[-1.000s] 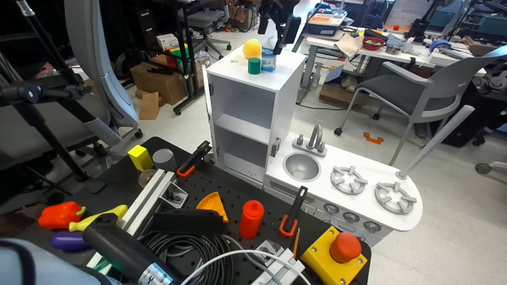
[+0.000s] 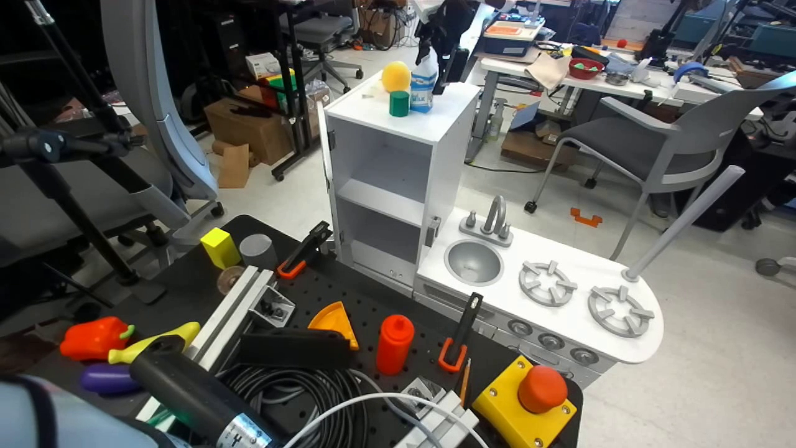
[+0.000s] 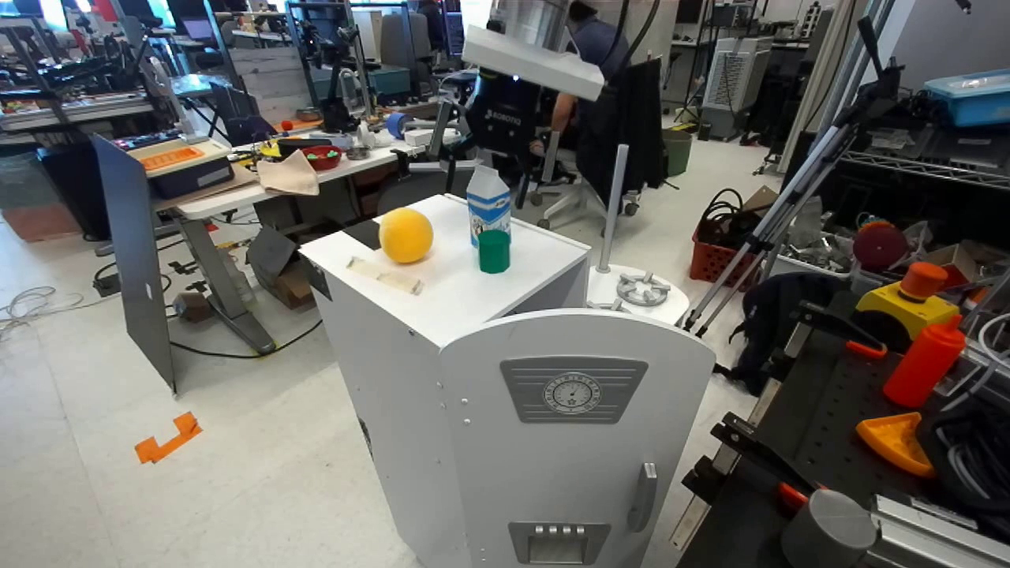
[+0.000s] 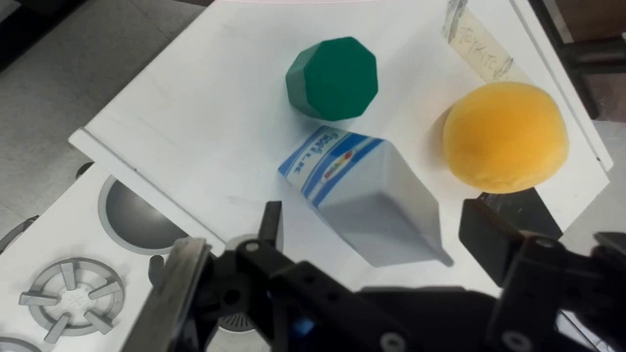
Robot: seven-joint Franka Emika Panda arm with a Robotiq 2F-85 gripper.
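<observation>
A blue-and-white milk carton [image 4: 358, 193] stands on top of the white toy fridge [image 3: 559, 274]. My gripper is open, one finger on each side of the carton's peaked top in the wrist view, with no contact that I can make out. In exterior view 2 the dark gripper [image 3: 499, 132] hangs behind and above the carton. Close beside the carton is a green octagonal block [image 4: 346, 79]. A yellow-orange ball [image 4: 505, 138] rests on the same top, near the right finger in the wrist view.
A strip of tape [image 4: 481, 47] lies on the fridge top. The fridge door [image 3: 587, 454] stands open and its shelves [image 2: 380, 201] look empty. Adjoining it is a toy counter with a sink [image 2: 474, 262] and two burners [image 2: 546, 284]. Several items crowd the black pegboard table [image 2: 298, 298].
My gripper has shifted in exterior view 1, and more of the carton's upper part now shows. The carton, block and ball appear to be in the same places.
</observation>
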